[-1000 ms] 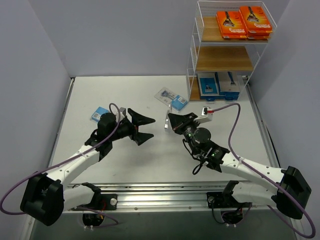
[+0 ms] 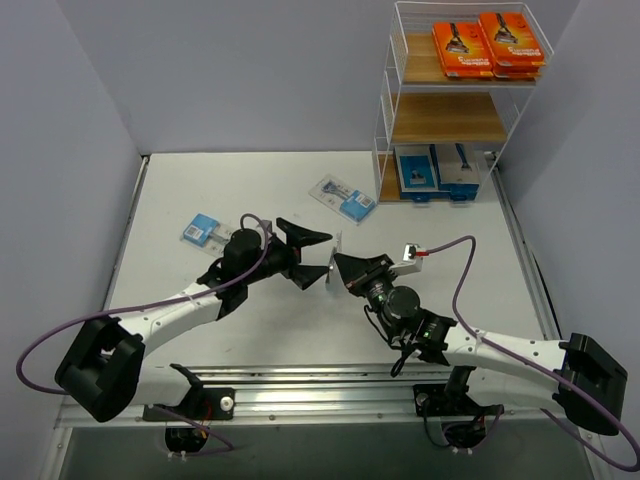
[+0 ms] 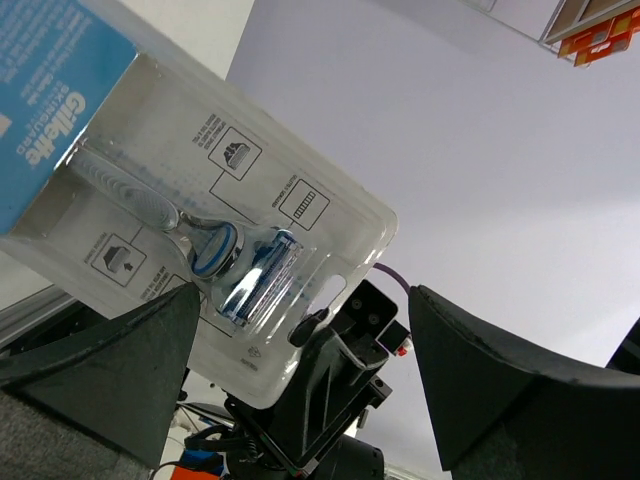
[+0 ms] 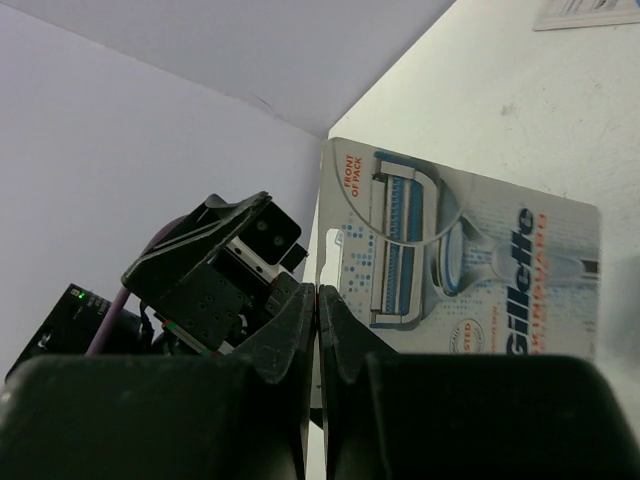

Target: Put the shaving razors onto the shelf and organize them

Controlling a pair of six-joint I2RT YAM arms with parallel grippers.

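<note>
My right gripper [image 2: 341, 258] is shut on one edge of a clear razor pack [image 3: 240, 200] with a blue card end. The pack stands on edge above the table, seen nearly edge-on from the top. The right wrist view shows its printed back with the Gillette lettering [image 4: 519, 285]. Facing it from the left, my left gripper is open, its fingers [image 3: 120, 375] apart and close to the pack; whether they touch it I cannot tell. Two more packs lie flat on the table, one near the shelf [image 2: 342, 198] and one left of the left arm [image 2: 207, 232].
A white wire shelf [image 2: 385, 110] with wooden boards stands at the back right. Orange boxes [image 2: 485, 45] fill its top level, the middle board [image 2: 445, 118] is empty, and blue packs [image 2: 437, 172] sit at the bottom. The table's front area is clear.
The left gripper has moved right, up to the pack, and stays open. The right gripper has shifted only slightly, keeping the pack, whose tilt differs a little.
</note>
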